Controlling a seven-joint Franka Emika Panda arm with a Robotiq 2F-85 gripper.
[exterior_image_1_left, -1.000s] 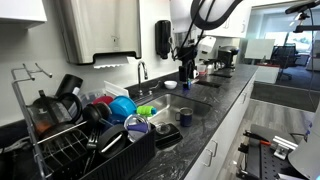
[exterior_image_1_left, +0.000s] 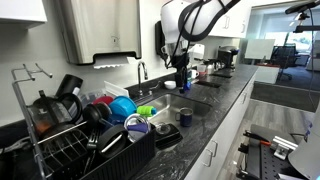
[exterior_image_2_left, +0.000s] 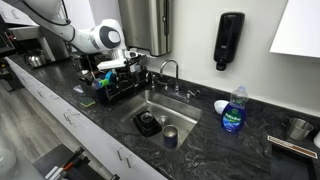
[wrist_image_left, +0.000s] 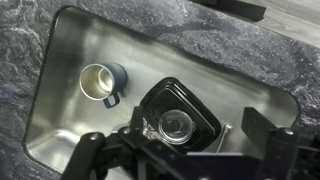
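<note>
In the wrist view, a blue-grey mug (wrist_image_left: 103, 82) with a pale inside lies in the steel sink (wrist_image_left: 200, 78). Beside it sits a black tray (wrist_image_left: 168, 92) holding a clear round cup or lid (wrist_image_left: 176, 125). My gripper is open, its fingers far apart and overlapping the lower edge of the view. It appears above the sink, with nothing seen between its fingers. Exterior view 1 shows the arm (exterior_image_1_left: 179, 48) reaching down over the counter. From exterior view 2, the mug (exterior_image_2_left: 170, 135) and the black tray (exterior_image_2_left: 147, 124) show in the sink.
A dish rack (exterior_image_1_left: 65, 140) full of pans and colourful dishes stands left of the sink in exterior view 1. The tall faucet (exterior_image_2_left: 175, 75) rises behind the basin. A blue soap bottle (exterior_image_2_left: 234, 110) and white bowl (exterior_image_2_left: 221, 106) occupy the counter, with bare dark counter in front.
The arm has shifted slightly left in exterior view 1, and its upper part has tilted. The dishes and counter items look unmoved.
</note>
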